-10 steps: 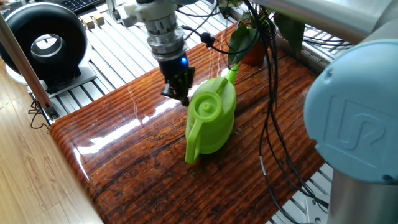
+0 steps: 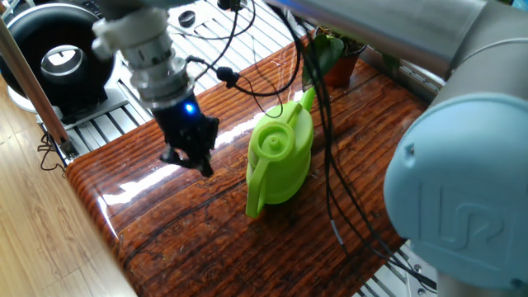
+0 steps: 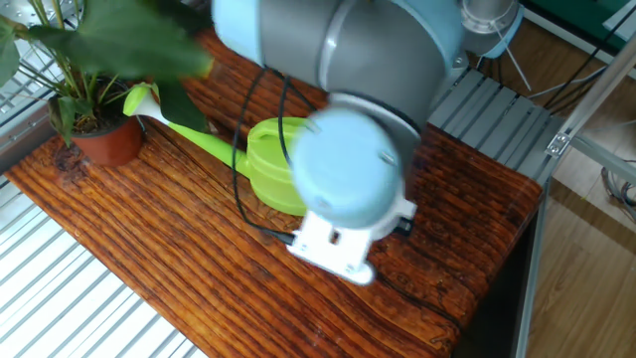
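Observation:
A bright green watering can (image 2: 285,157) stands upright on the brown wooden table, its handle side facing the near edge in exterior view 1 and its spout pointing towards the plant. My black gripper (image 2: 191,163) hangs to the left of the can, apart from it, pointing down above the table. Nothing shows held at its fingertips, but how far its fingers are apart is unclear. In exterior view 2 the arm covers part of the watering can (image 3: 273,164) and hides the gripper.
A potted plant in a reddish-brown pot (image 3: 111,142) stands by the can's spout. Loose black cables (image 2: 328,157) hang from the arm beside the can. The glossy wooden table (image 2: 165,239) is bare to the left and front in exterior view 1.
From just behind the can's upper left, my gripper has moved left and towards the near side. The watering can has stayed in place.

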